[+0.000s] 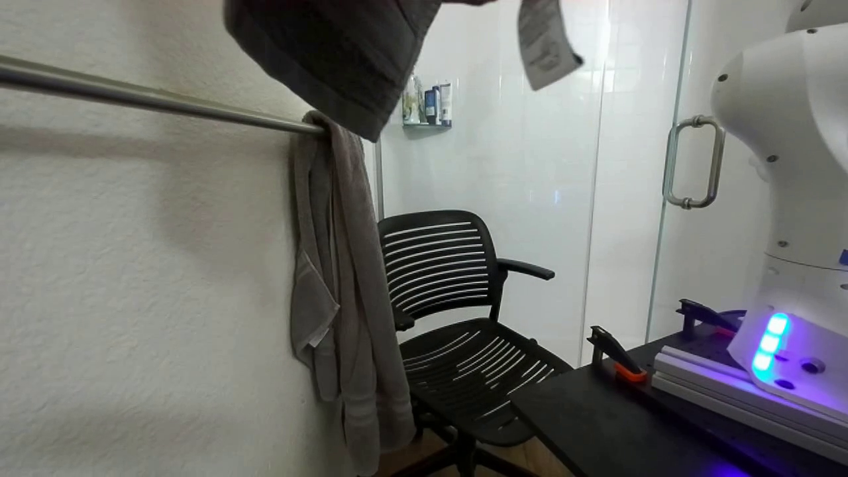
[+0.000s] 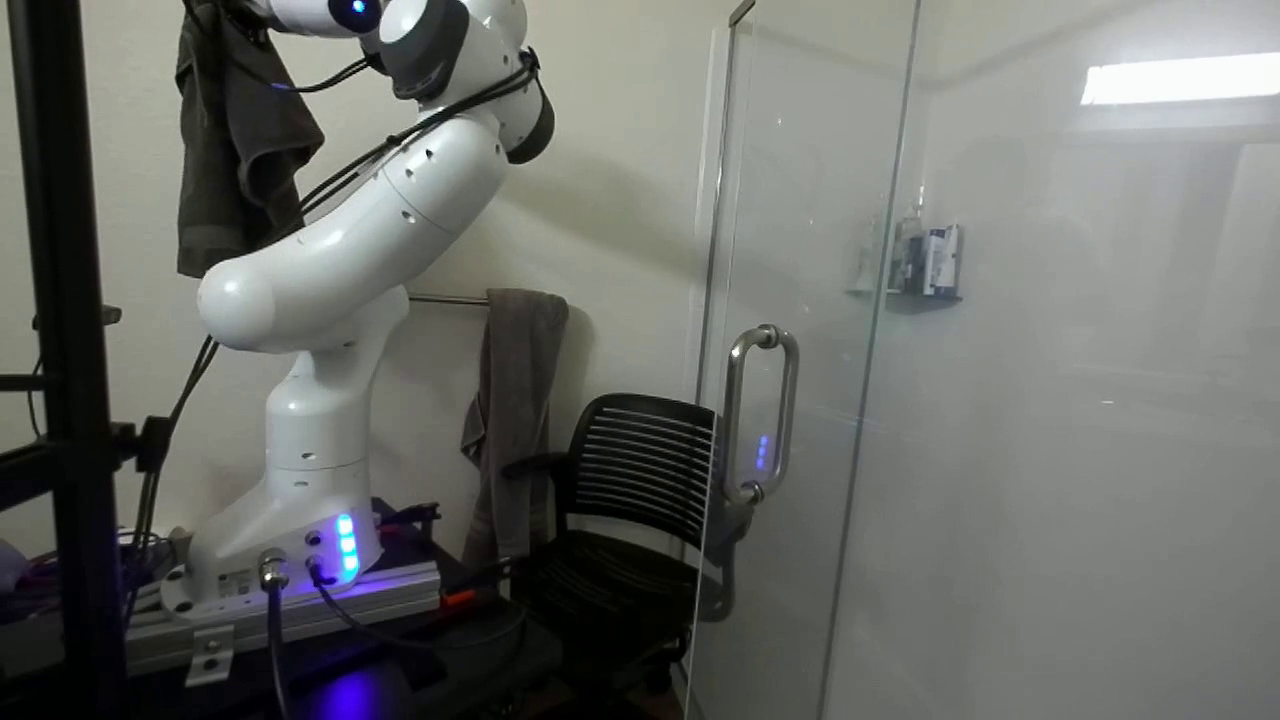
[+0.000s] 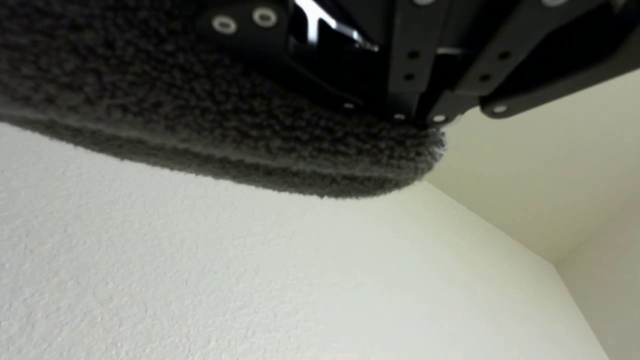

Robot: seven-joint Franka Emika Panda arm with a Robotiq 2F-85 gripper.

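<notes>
A dark grey towel (image 2: 240,144) hangs in the air at upper left in exterior view 2, beneath the arm's wrist. Its lower part, a towel corner (image 1: 342,71) with a pale tag (image 1: 544,44) beside it, dips into the top of exterior view 1. In the wrist view my gripper is shut on the towel cloth (image 3: 240,132), whose fold runs along and below the fingers; the tips are partly buried in it. Another grey towel (image 1: 354,302) drapes over the end of the metal wall bar (image 1: 159,99).
A black slatted chair (image 1: 445,270) stands beyond the black table (image 1: 588,421). The glass shower door with its handle (image 2: 762,414) is to the right of the arm. Most of the bar to the left of the draped towel is bare.
</notes>
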